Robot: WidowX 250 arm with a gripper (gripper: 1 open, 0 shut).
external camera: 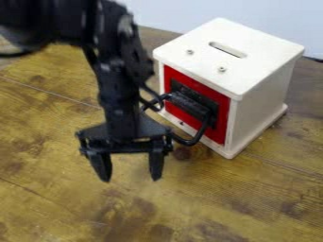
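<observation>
My black gripper (130,164) hangs low over the wooden table, left of and in front of a white box (256,95). Its two fingers point down, spread apart, with only bare wood showing between them. The box has a red front panel (177,76) with a dark mechanism and a black looped handle (186,142) sticking out toward the gripper. A slot and two small bolts are on its top. The arm and gripper are somewhat blurred.
The wooden table (240,208) is clear in the foreground and to the left. A white wall or board (252,19) stands behind the box.
</observation>
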